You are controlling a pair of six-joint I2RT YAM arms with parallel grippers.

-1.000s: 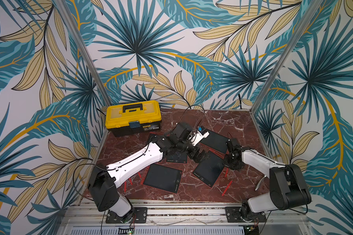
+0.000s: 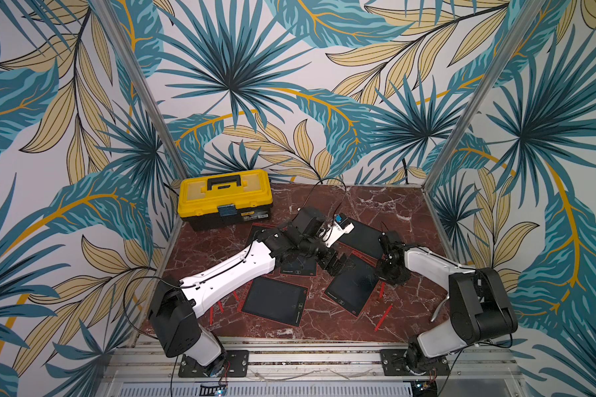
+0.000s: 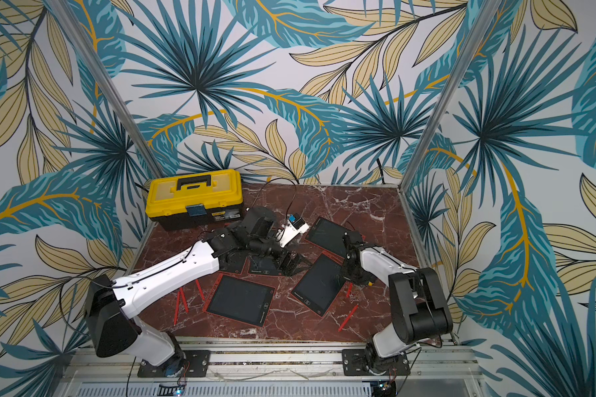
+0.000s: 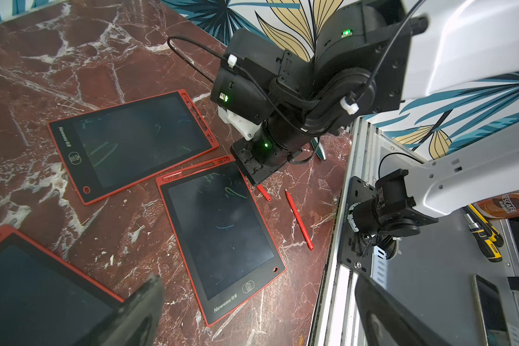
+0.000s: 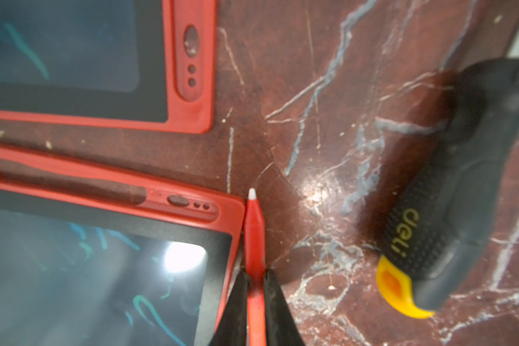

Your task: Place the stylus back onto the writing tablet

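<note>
In the right wrist view a red stylus (image 5: 255, 236) with a white tip runs along the corner of a red-framed writing tablet (image 5: 98, 173), just right of its edge. My right gripper is shut on this stylus, one dark finger either side. The tablet's pen slot (image 5: 69, 183) looks empty. The left wrist view shows the same tablet (image 4: 219, 230), with the right gripper at its upper corner. My left gripper stands open above the tablets, nothing between its fingers.
Another red stylus (image 4: 298, 219) lies loose beside the tablet. A second tablet (image 4: 135, 135) lies close behind. A black-and-yellow screwdriver (image 5: 444, 196) rests right of the right gripper. The yellow toolbox (image 2: 225, 195) stands at the back left.
The left arm stays still.
</note>
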